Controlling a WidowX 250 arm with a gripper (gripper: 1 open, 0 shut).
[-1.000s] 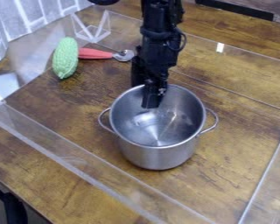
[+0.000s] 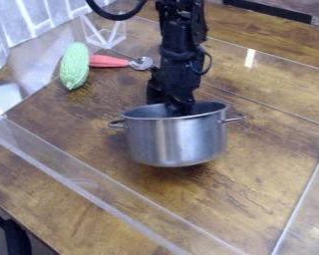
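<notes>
A steel pot (image 2: 177,141) with two side handles is held tilted just above the middle of the wooden table. My black arm reaches down from the top of the view, and its gripper (image 2: 169,106) is at the pot's back rim, partly hidden by it. The fingers are shut on the rim.
A green corn cob (image 2: 75,64) lies at the upper left, beside a red-handled tool (image 2: 109,62). Clear walls (image 2: 293,209) edge the wooden surface (image 2: 83,169), which is free to the left and right of the pot.
The pot has tilted away from the camera, toward the back, and now shows less of its inside. The gripper sits a little lower and further left in the view.
</notes>
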